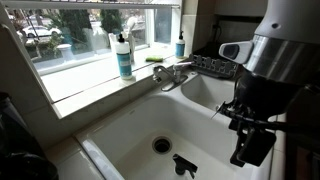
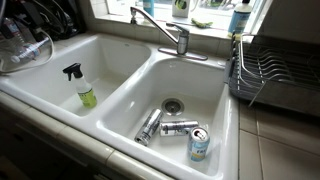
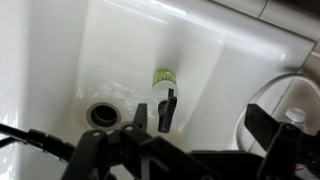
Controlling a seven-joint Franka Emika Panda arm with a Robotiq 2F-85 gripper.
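Note:
Over the right side of the near basin (image 1: 135, 140), in exterior view 1, hangs my gripper (image 1: 250, 142). In the wrist view its dark fingers (image 3: 265, 125) stand wide apart, open, with nothing held. Below them is a spray bottle (image 3: 163, 92) with a black trigger head, clear body and green label, in the white basin near the drain (image 3: 102, 115). Exterior view 2 shows the same bottle (image 2: 84, 92) upright in the left basin. The right basin there holds a standing can (image 2: 199, 144) and two cans lying down, one of them a silver can (image 2: 179, 128).
A faucet (image 2: 178, 35) stands behind the divider. To the right of the sink is a metal dish rack (image 2: 275, 70). A soap bottle (image 1: 123, 57) and another bottle (image 1: 180, 45) stand by the window. Free floor surrounds the spray bottle in its basin.

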